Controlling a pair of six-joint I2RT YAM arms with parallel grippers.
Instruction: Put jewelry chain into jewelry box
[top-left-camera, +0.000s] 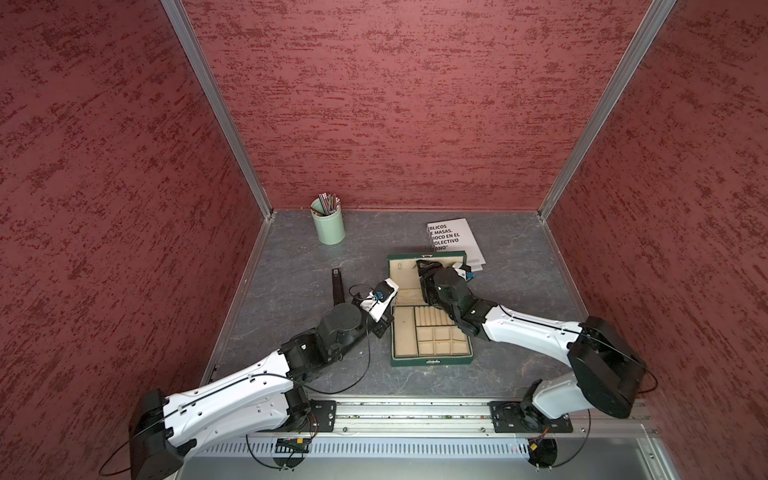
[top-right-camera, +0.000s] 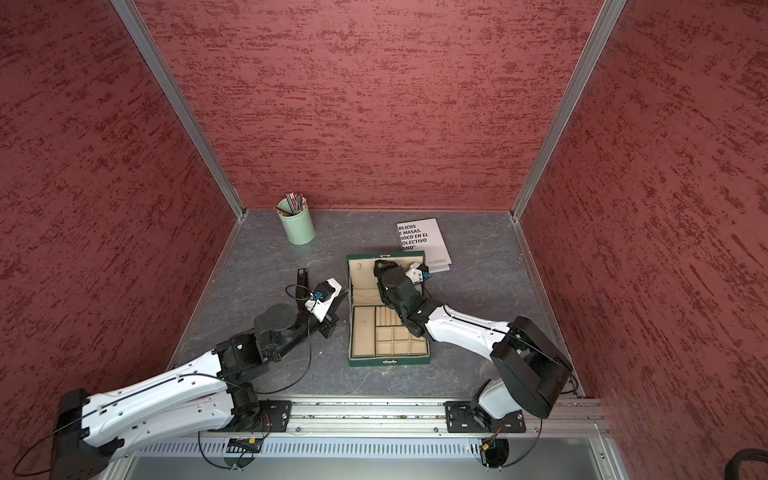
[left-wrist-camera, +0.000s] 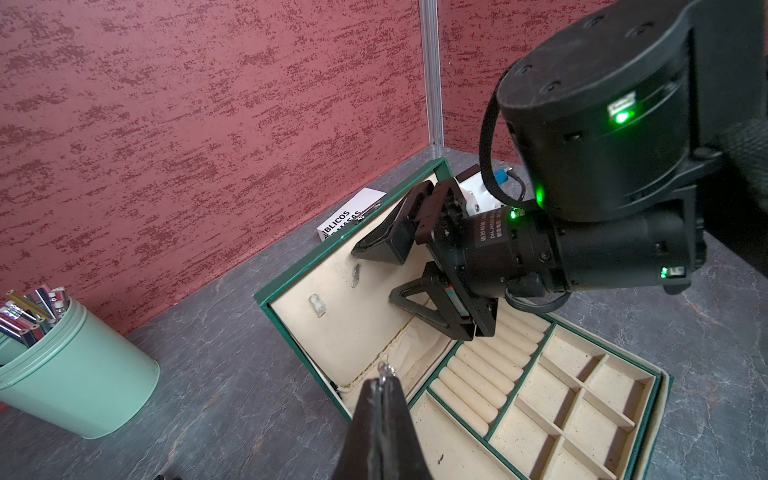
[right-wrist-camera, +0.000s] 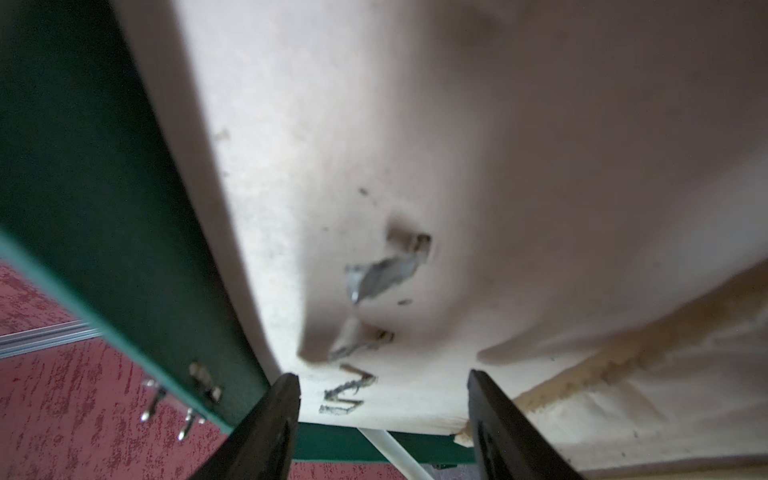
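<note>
The jewelry box (top-left-camera: 432, 361) lies wide open, with green edges and cream lining. Its lid (left-wrist-camera: 336, 352) leans back behind the compartments. My left gripper is shut above the box's left side. A small silvery bit of jewelry chain (left-wrist-camera: 385, 369) shows at its fingertips; the rest of the chain is hidden. Inside the lid stands my right gripper, open and empty, with its fingers (left-wrist-camera: 388, 244) spread close to the lid's lining. Small metal hooks (right-wrist-camera: 384, 276) show on that lining.
Behind the box lies a white booklet (top-left-camera: 454, 240). A green pencil cup (top-left-camera: 329, 229) stands at the back left, and a long black object (top-left-camera: 337, 285) lies left of the box. The table's right side is largely clear.
</note>
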